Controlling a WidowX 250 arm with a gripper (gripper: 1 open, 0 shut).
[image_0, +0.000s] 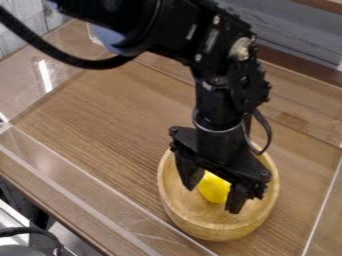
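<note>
My black gripper (211, 188) reaches down into a round light wooden bowl (201, 223) at the lower middle of the camera view. It stands open, its fingers either side of a yellow object (214, 189) lying in the bowl. The gripper partly hides the yellow object, and I cannot tell whether the fingers touch it.
The wooden table (100, 120) is bare to the left of the bowl. A blue-grey object (110, 38) sits at the back left, partly behind the arm. A clear strip runs along the front left edge, with cables beyond.
</note>
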